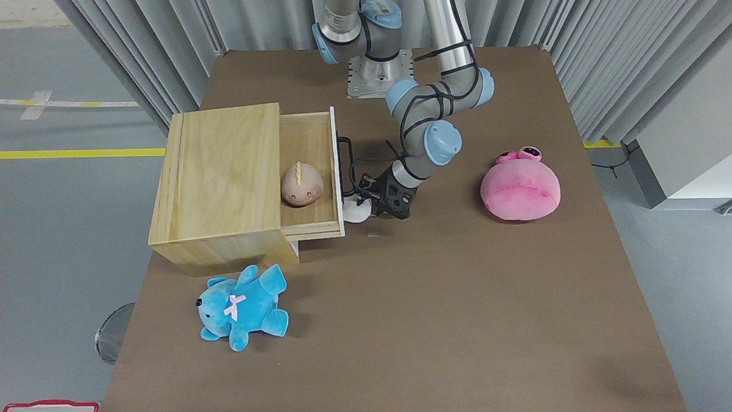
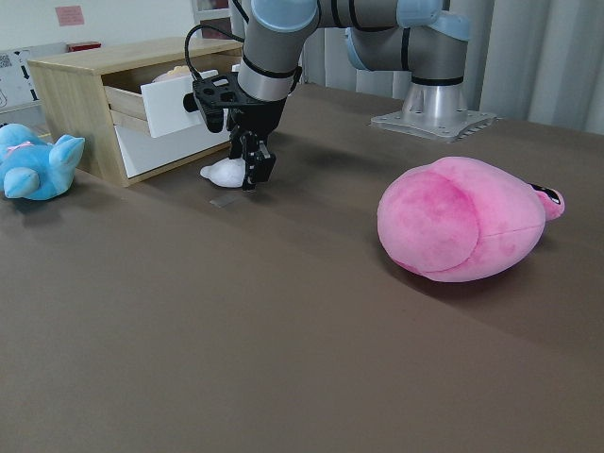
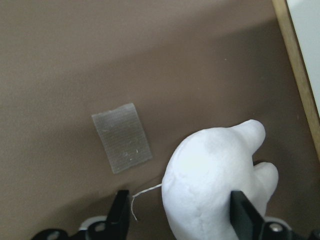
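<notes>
A white plush toy lies on the table beside the open drawer; in the front view it is mostly under the black gripper. In the left view the gripper points down at the toy. In the wrist view my gripper's fingers straddle the toy's lower part, one dark finger over its right side, the other out on the table at left with a gap between. The drawer holds a round beige toy.
A blue bear lies in front of the wooden cabinet. A pink plush sits at the right. The table's front and right areas are mostly clear. A translucent patch lies near the white toy.
</notes>
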